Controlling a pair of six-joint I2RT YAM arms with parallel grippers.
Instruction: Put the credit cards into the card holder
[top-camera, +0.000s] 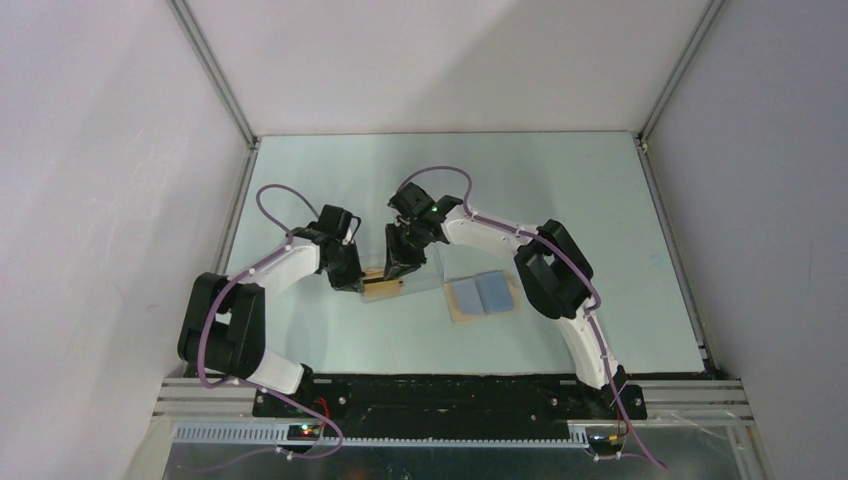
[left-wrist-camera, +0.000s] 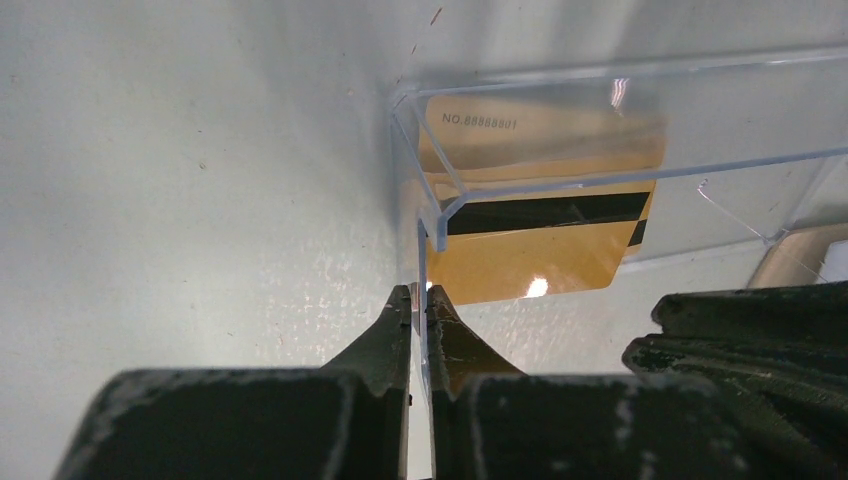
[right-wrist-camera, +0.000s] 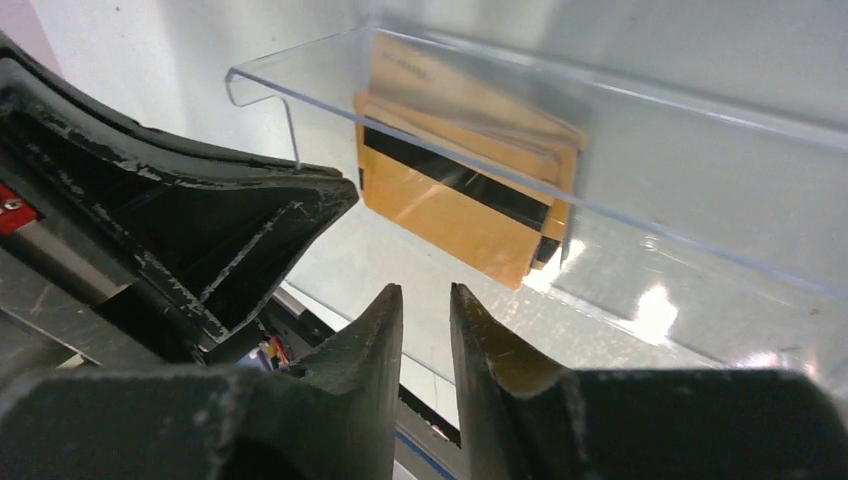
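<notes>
The clear card holder (left-wrist-camera: 750, 110) lies mid-table, with gold cards (left-wrist-camera: 520, 260) standing inside it, stripe showing; their lower part is partly hidden behind clear plastic. My left gripper has its fingertips at the holder's left end wall, close on either side of that thin edge. My right gripper is above the holder near the cards, its fingertips slightly apart with nothing seen between them.
A tan board with two blue-grey cards (top-camera: 492, 292) lies right of the holder. The back and right parts of the table (top-camera: 590, 180) are otherwise clear. Both arms are close together over the holder.
</notes>
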